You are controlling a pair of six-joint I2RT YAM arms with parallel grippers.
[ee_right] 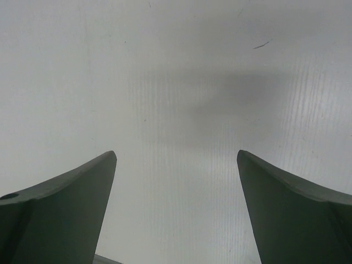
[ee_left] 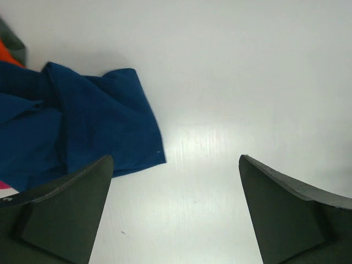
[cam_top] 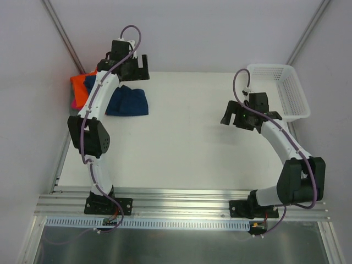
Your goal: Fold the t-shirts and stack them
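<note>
A dark blue shirt [cam_top: 131,103] lies loosely at the table's back left, partly over an orange shirt [cam_top: 78,92]. In the left wrist view the blue cloth [ee_left: 110,121] has one fold across it, with its free corner flat on the table. My left gripper [cam_top: 144,67] hovers above and just behind it, open, nothing between its fingers. On the right, my right gripper [cam_top: 227,113] is open and empty over bare table. Grey and pink edges of other cloth show under the pile; the arm hides part of it.
An empty white basket [cam_top: 300,99] stands at the back right, behind the right arm. Across the middle and front, the white table [cam_top: 176,143] is clear. Its left rail runs close beside the pile.
</note>
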